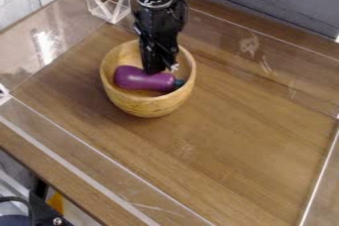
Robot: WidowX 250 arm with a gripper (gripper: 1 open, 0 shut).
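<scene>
A wooden bowl [133, 102] sits left of centre on the wooden table, holding a purple eggplant [138, 79] with a dark teal stem end. The black gripper [158, 63] reaches down from the top into the back of the bowl, just above the eggplant. Its fingers look close together; whether anything is between them is hard to see.
A clear plastic stand with angled sides [111, 4] stands at the back left. The right half of the table [252, 141] is clear. A pale wall runs along the back, and the table's near-left edge drops away at the lower left.
</scene>
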